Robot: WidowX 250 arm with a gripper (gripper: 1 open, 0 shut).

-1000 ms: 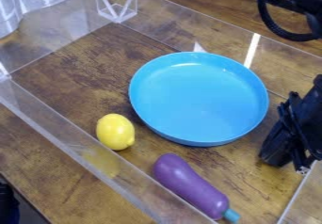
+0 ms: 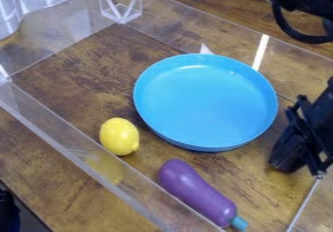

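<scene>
My black gripper (image 2: 289, 146) is low at the right edge, just right of a blue bowl (image 2: 204, 96); its fingertips are dark and hard to make out, with nothing visible held. A yellow lemon-like object (image 2: 120, 135) lies on the wooden surface at lower left of the bowl. A purple eggplant-like object (image 2: 196, 191) with a teal end lies below the bowl.
Clear plastic walls edge the wooden surface (image 2: 85, 65) at left and top. Bare wood lies left of the bowl. Part of the dark arm hangs at the top right.
</scene>
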